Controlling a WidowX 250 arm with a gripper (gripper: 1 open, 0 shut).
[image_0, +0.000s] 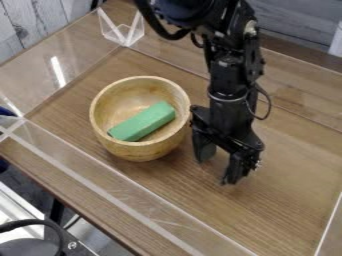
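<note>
A wooden bowl stands left of centre on the wooden table, with a green rectangular block lying inside it. My black gripper hangs at the end of the arm just right of the bowl, low over the bare tabletop, its fingers apart and nothing seen between them.
The table is clear in front and to the right. A clear plastic item is at the back left. Part of black equipment with cables shows at the lower left corner.
</note>
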